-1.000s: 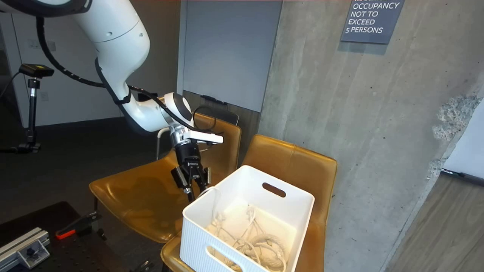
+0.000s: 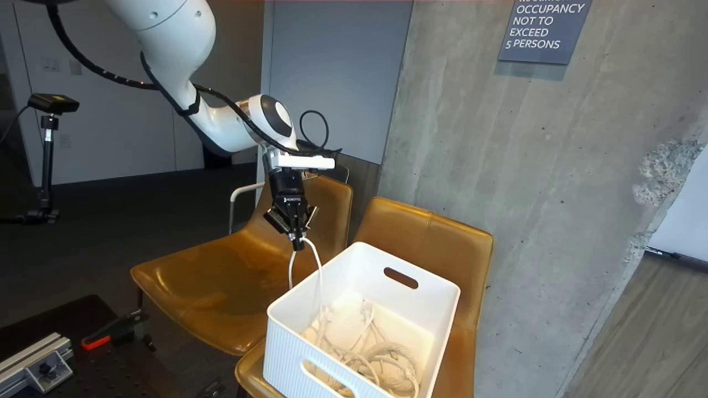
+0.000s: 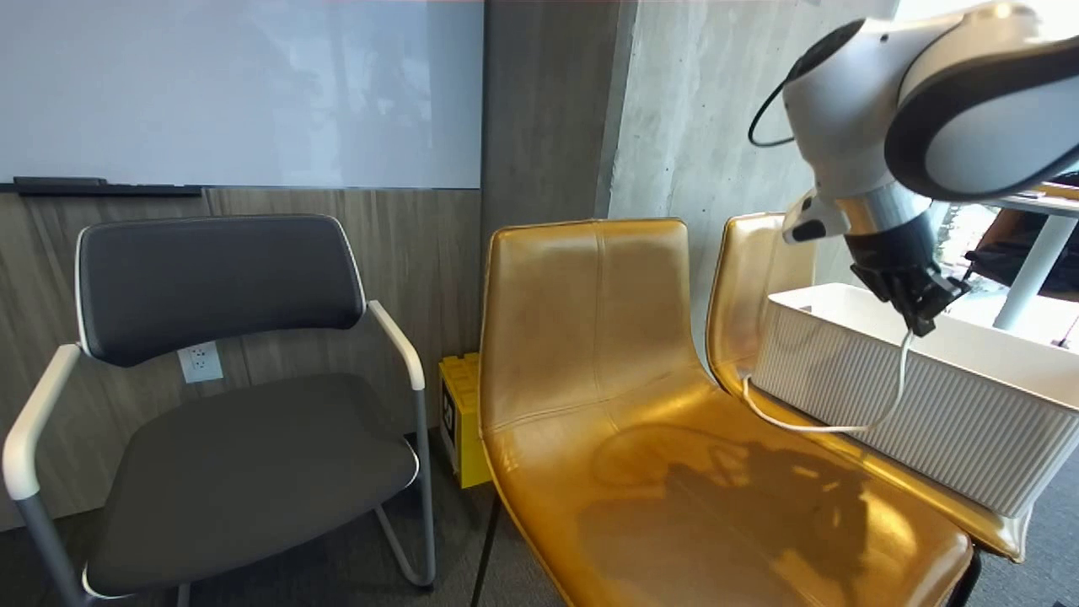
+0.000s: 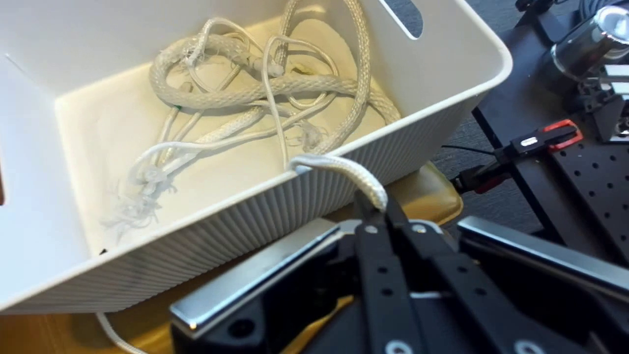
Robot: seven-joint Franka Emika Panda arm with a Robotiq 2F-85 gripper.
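My gripper is shut on a thin white rope, just above the bin's left edge. In the wrist view the rope bends over between the fingertips. One side of it runs into the white bin; the other drops outside. That outer length of rope curves down along the bin's ribbed wall to the chair seat in the second exterior view. More ropes, thick and thin, lie loosely tangled on the bin's floor, some with frayed ends.
The bin rests on a tan chair. A second tan chair beside it has an empty seat. A dark perforated table with a clamp stands at the front left. A concrete wall rises behind.
My gripper has risen and shifted slightly right. Its fingers, apart beside the bin before, have closed on the rope, which is now lifted clear of the rim in a loop.
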